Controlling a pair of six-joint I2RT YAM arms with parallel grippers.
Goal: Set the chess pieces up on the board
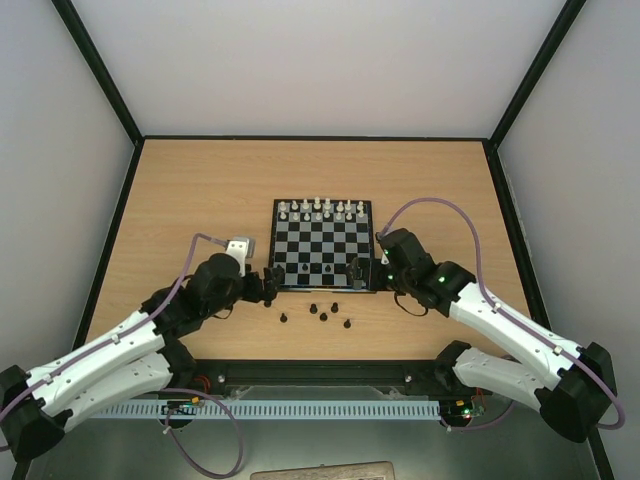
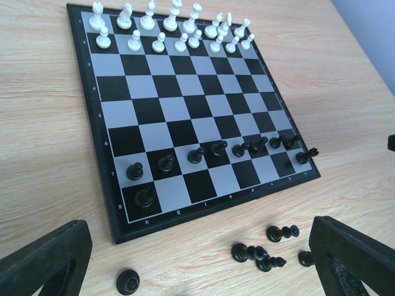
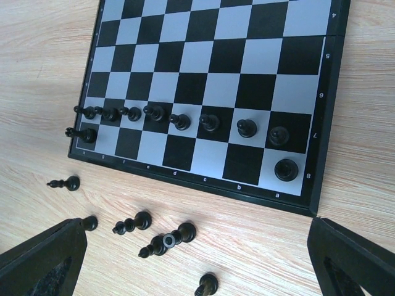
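Observation:
The chessboard lies mid-table. White pieces fill two rows at its far end. A row of black pawns crosses the near part of the board. Behind it one black piece stands in each near corner, the left and the right. Loose black pieces lie or stand on the table before the board. My left gripper is open above the board's near left side, and my right gripper is open above its near right side. Both are empty.
Bare wooden table surrounds the board left, right and beyond. The loose pieces are grouped near its front edge, some close together. Both arms reach in from the front corners.

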